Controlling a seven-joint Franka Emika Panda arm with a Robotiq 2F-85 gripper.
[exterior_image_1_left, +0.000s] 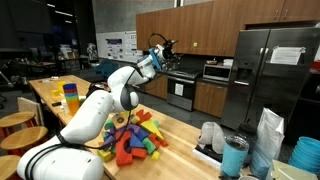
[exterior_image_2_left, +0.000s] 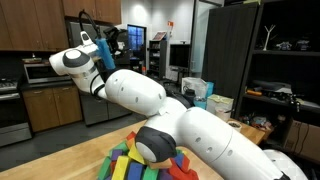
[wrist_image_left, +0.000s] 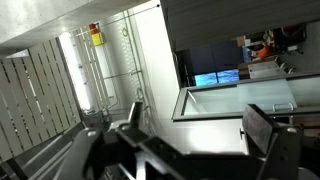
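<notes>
My gripper is raised high above the table at the end of the stretched arm. In the wrist view its two dark fingers stand wide apart with nothing between them. Far below and nearer the arm's base lies a heap of coloured blocks, red, green, yellow and blue, on the wooden table. The same blocks show in exterior view 2, partly hidden by the arm. A small stack of coloured blocks stands left of the arm.
Along the table's right side are a grey cloth-like item, a blue tub, a pale bag and another blue container. Round stools stand at the left. Bare tabletop lies between the heap and the tub.
</notes>
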